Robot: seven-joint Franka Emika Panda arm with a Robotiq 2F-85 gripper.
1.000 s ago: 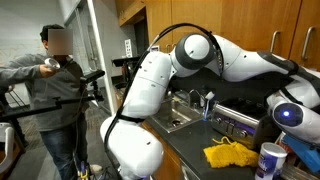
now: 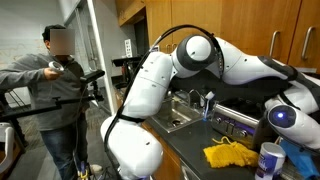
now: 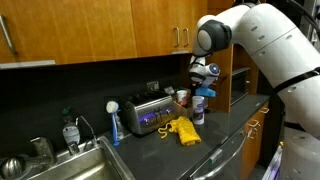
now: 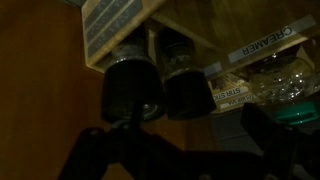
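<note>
My gripper [image 3: 208, 91] is at the far end of the counter, its blue part showing just behind and above a white can-like container [image 3: 197, 111]. In the wrist view the gripper is open, with dark fingers at either side of the lower picture. Ahead of it, two dark-capped jars, a left one [image 4: 130, 88] and a right one [image 4: 187, 92], stand close together by a wooden organizer [image 4: 205, 22]. Nothing shows gripped. In exterior view 1 the gripper lies partly beyond the right edge, and its fingertips are hidden.
A yellow cloth [image 2: 230, 153] lies on the dark counter, near the white container [image 2: 270, 160]. Behind it stands a metal toaster [image 3: 150, 113]. The sink [image 2: 175, 114] is farther along. A glass container [image 4: 282, 78] is beside the organizer's "CREAMER" label. Bare counter shows before the cloth.
The gripper's blue part has shifted slightly left and down at the right edge of exterior view 1. The cloth and white container have not moved.
</note>
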